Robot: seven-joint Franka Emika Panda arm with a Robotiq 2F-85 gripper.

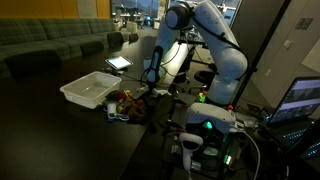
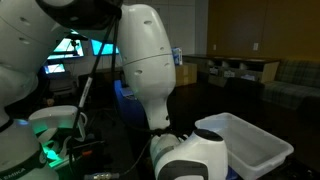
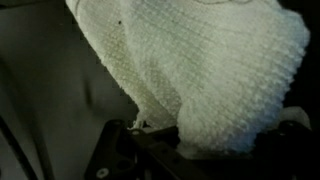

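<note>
A white textured cloth [image 3: 205,65] fills much of the wrist view. Its bunched lower part sits in the dark fingers of my gripper, which is shut on it. From the first exterior view, my gripper [image 1: 150,91] is low over the table's near side, by a heap of coloured cloths [image 1: 128,106]; its fingertips are too small and dark to make out there. The second exterior view shows the white wrist housing [image 2: 195,157], with the fingers hidden.
An empty-looking white bin [image 1: 92,89] stands on the dark table left of the heap; its rim [image 2: 250,127] also shows in the second exterior view. A tablet-like panel [image 1: 118,62] is farther back. Bare table [image 1: 60,135] lies to the front left.
</note>
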